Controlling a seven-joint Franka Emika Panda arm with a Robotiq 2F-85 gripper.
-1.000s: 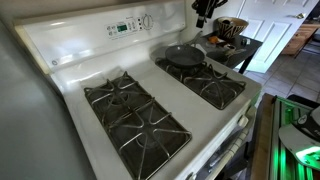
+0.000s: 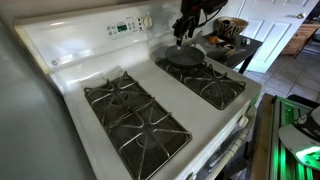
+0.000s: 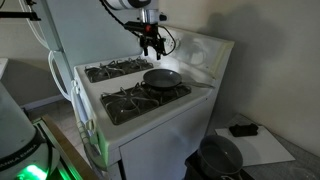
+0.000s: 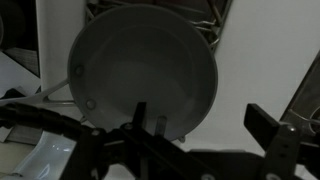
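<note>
A dark round frying pan sits on the back burner at the far end of the white stove. From the other side, the same pan shows its handle reaching to the right, toward the stove's back panel. My gripper hangs above the pan, apart from it, with its fingers open. In the wrist view the pan fills the upper middle, and its handle runs off at the lower left. Nothing shows between the spread fingers.
Empty burner grates cover the near half of the stove, and another grate lies in front of the pan. A dark pot stands beside the stove. A wicker basket sits on the counter beyond.
My gripper has moved left and down from beyond the pan to above it. The pan has stayed in place.
</note>
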